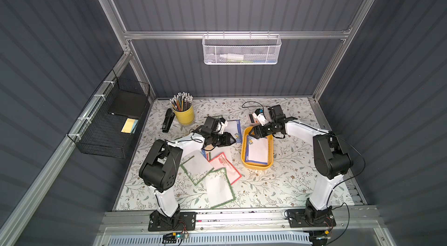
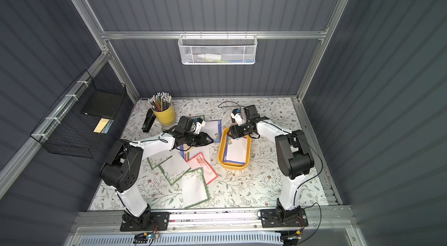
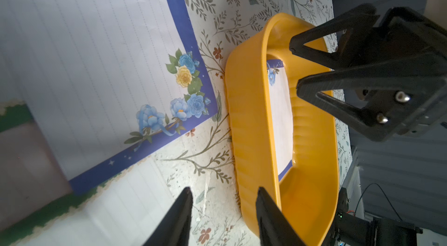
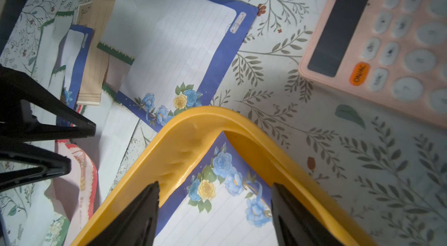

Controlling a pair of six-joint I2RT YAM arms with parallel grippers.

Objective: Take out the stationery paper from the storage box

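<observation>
A blue-bordered stationery sheet (image 1: pixel 257 150) lies inside the yellow storage box (image 1: pixel 272 159); its flowered corner (image 4: pixel 228 176) shows in the right wrist view. My right gripper stands open over that end of the box, its fingertips apart with nothing held between them. To the left of the box is my left gripper, its fingers parted above the table and only bare cloth and the side of the box visible between them. Just left of the box rests another blue-bordered sheet (image 3: pixel 107 59), overlapping others on the table.
More sheets spread across the left: a red-bordered one (image 1: pixel 225 167) and green-bordered ones (image 1: pixel 219 187). A pink calculator (image 4: pixel 381 41) sits behind the box. A yellow pencil cup (image 1: pixel 184 115) stands at the back left. Right of the box the table is clear.
</observation>
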